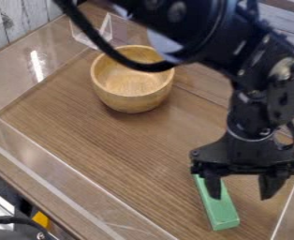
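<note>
My black gripper (242, 174) is low at the right, over the upper end of a green bar (222, 212) lying on the wooden table. The gripper is open, with one finger at the bar's upper end and the other to the right. The bar's top part is partly hidden behind it.
A wooden bowl (127, 84) stands at the upper middle left, with a clear plastic piece (95, 28) behind it near the back wall. The left and middle of the table (87, 159) are otherwise bare. Clear edge strips run along the table's sides.
</note>
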